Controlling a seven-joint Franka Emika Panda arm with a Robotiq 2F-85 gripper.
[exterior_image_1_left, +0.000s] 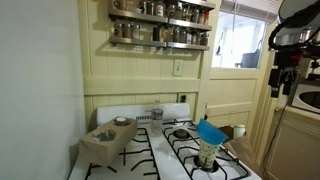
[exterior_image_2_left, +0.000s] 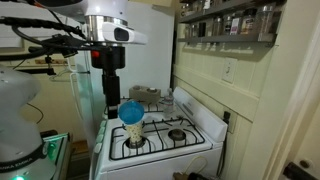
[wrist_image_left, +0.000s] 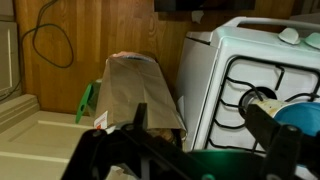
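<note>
High at the right of exterior view 1, my gripper (exterior_image_1_left: 282, 92) hangs in the air, its two fingers well apart and nothing between them. The wrist view looks down past the spread fingers (wrist_image_left: 148, 140). On the stove's front right stands a pale patterned cup (exterior_image_1_left: 208, 154) with a blue piece (exterior_image_1_left: 209, 131) tilted at its top. Exterior view 2 shows the blue piece (exterior_image_2_left: 131, 112) as round, partly covering the cup (exterior_image_2_left: 134, 130). A cardboard box (exterior_image_1_left: 108, 146) with something round in it sits at the stove's left. Behind the burners is a clear bottle (exterior_image_1_left: 156, 121).
The white stove (exterior_image_2_left: 175, 148) has raised black grates. Shelves of jars (exterior_image_1_left: 158, 42) hang on the wall above. A white mug (exterior_image_1_left: 239, 131) stands right of the stove. In the wrist view, a brown paper bag (wrist_image_left: 135, 90) lies beside the stove below me.
</note>
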